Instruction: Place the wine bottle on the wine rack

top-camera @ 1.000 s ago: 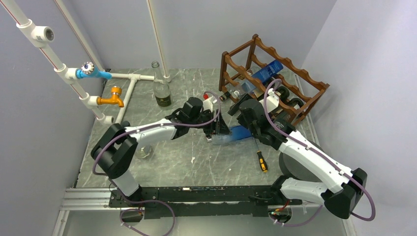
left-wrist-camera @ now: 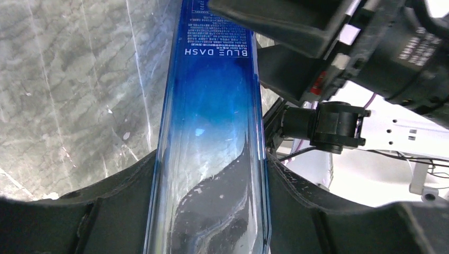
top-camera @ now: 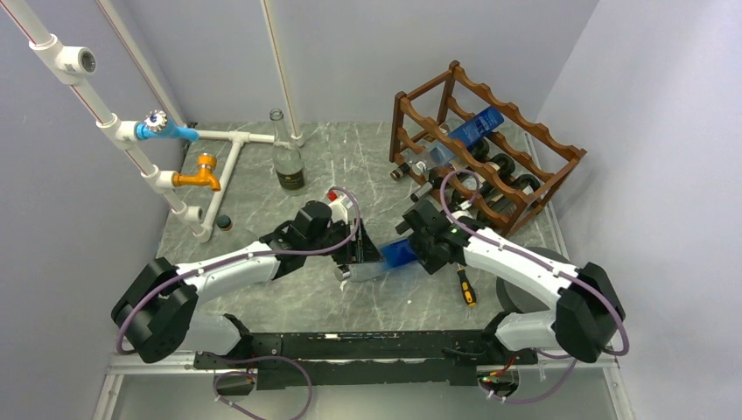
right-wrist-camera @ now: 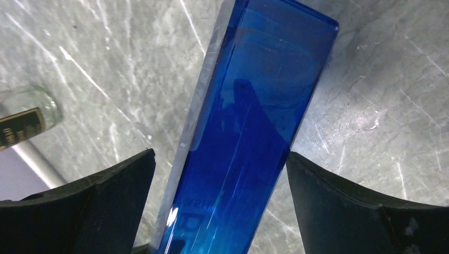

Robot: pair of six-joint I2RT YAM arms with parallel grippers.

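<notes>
A blue, squarish wine bottle point(top-camera: 398, 253) point(left-wrist-camera: 209, 127) point(right-wrist-camera: 243, 132), fading to clear at one end, hangs low over the front-middle counter. My left gripper point(top-camera: 359, 249) is shut on the clear part. My right gripper stands open at the blue end, its fingers on either side of it; in the top view it is largely hidden by its arm. The wooden wine rack point(top-camera: 542, 140) stands at the back right, holding a blue bottle point(top-camera: 472, 129) and several darker ones.
A glass bottle point(top-camera: 288, 166) stands at the back middle. White pipes with taps point(top-camera: 197, 179) line the left side. A screwdriver point(top-camera: 465, 287) and a grey round object point(top-camera: 516, 293) lie at the front right. The counter's left front is fairly clear.
Both arms and the held bottle have moved toward the front left, away from the rack, over the last second. The blue bottle in the rack has not moved.
</notes>
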